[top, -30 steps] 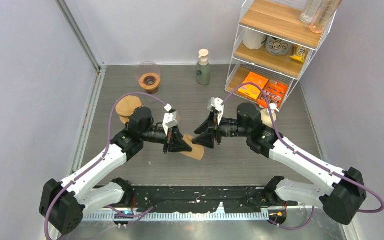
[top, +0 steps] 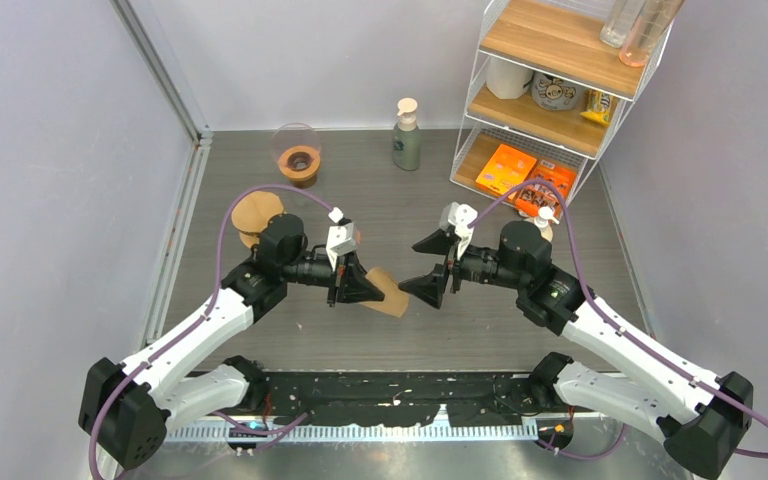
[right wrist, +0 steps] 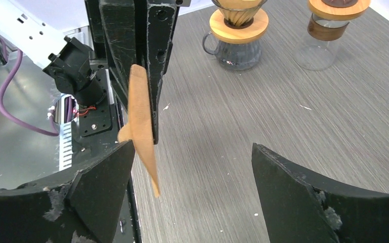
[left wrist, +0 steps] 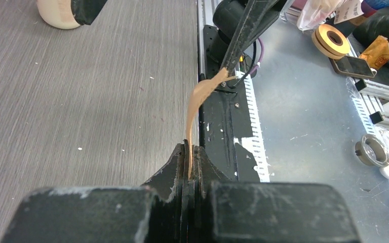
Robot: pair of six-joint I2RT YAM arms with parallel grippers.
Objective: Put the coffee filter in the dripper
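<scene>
A tan paper coffee filter (top: 387, 293) is held at the middle of the workspace by my shut left gripper (top: 357, 290); in the left wrist view the filter (left wrist: 200, 96) appears edge-on between the fingertips. My right gripper (top: 422, 268) stands open just right of the filter (right wrist: 140, 119), one finger touching its free edge. In the right wrist view a ribbed dripper (right wrist: 238, 15) sits on a wooden ring over a glass carafe (right wrist: 237, 54), partly cut off at the top.
Another glass vessel with wooden top (right wrist: 316, 48) stands at the back. A green pump bottle (top: 406, 145) is at the back wall. A wire shelf (top: 535, 125) fills the back right. The front middle floor is clear.
My right gripper has moved right, away from the filter, with one finger still at its edge. The left gripper and filter have stayed in place.
</scene>
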